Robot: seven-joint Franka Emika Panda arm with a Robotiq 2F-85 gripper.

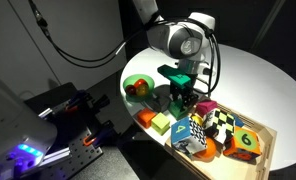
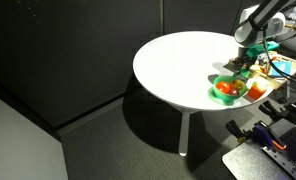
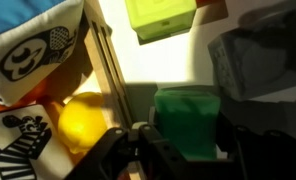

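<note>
A green block (image 3: 188,122) sits between the fingers of my gripper in the wrist view, and the fingers are shut on it. Exterior view 1 shows my gripper (image 1: 181,98) low over the white table, with the green block (image 1: 176,108) partly hidden beneath it. Whether the block still touches the table cannot be told. In exterior view 2 the gripper end is small, at the table's far right.
Close by lie a yellow-green block (image 1: 160,123), an orange-red block (image 1: 145,117) and a dark grey block (image 3: 256,58). A wooden tray (image 1: 271,148) of patterned toys borders the gripper. A green bowl (image 2: 228,89) holds red and orange items. The far tabletop (image 2: 188,50) is clear.
</note>
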